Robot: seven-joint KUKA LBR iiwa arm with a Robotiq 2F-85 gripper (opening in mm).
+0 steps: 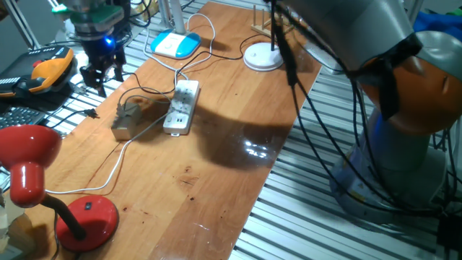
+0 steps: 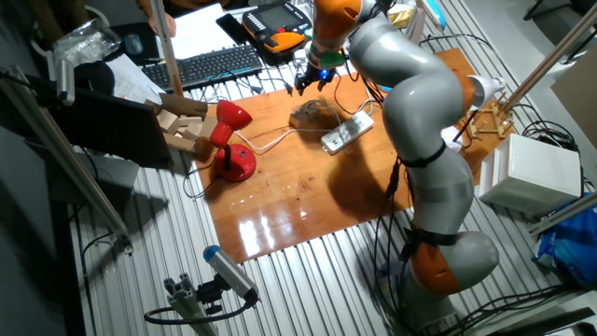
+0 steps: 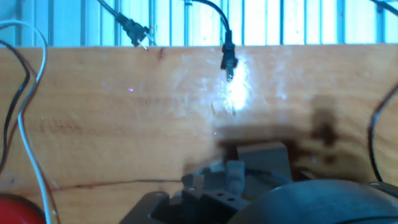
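My gripper (image 1: 110,81) is above the far-left table edge in exterior view 1, its two fingers apart with nothing seen between them. In exterior view 2 the gripper (image 2: 306,86) also hangs with spread prongs. A black plug (image 3: 229,57) lies on the wood near the edge in the wrist view, while another black plug (image 3: 132,30) hangs over the slatted rail. Below the gripper's side stands a wooden block (image 1: 125,128) with a cord at its top. The white power strip (image 1: 181,108) lies beside it. Fingertips in the wrist view are dark and blurred.
A red lamp (image 1: 86,222) stands at the near left. Farther back are a blue-and-white device (image 1: 175,45) and a round white base (image 1: 263,57). Loose cords cross the table near the strip. The wooden table (image 1: 189,184) is clear toward the front middle.
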